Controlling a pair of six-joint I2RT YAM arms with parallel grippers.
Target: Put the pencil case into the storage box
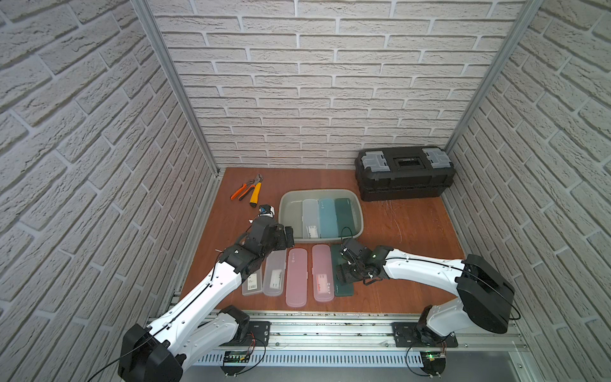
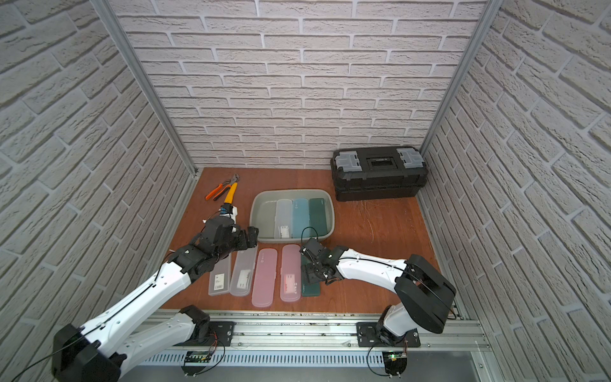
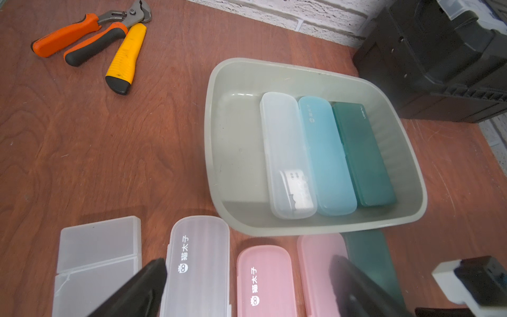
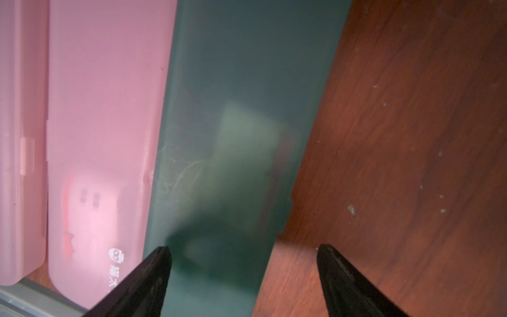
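Observation:
On the table in front of the storage box (image 3: 240, 229) several pencil cases lie in a row. Rightmost is a dark green case (image 4: 227, 132), touching a pink case (image 4: 105, 105). Above the green case my right gripper stands open, its fingers apart, one over the case and one over bare wood to its right. My left gripper is open and empty, hovering above the row near the box's front left. Inside the box lie a clear case (image 3: 287, 153), a light blue case (image 3: 327, 153) and another dark green case (image 3: 364, 153), side by side.
The box's left part is bare. Orange-handled pliers (image 3: 89, 45) and a yellow-handled tool (image 3: 126, 58) lie at the back left. A black toolbox (image 1: 404, 175) stands at the back right. Table to the right of the green case is free.

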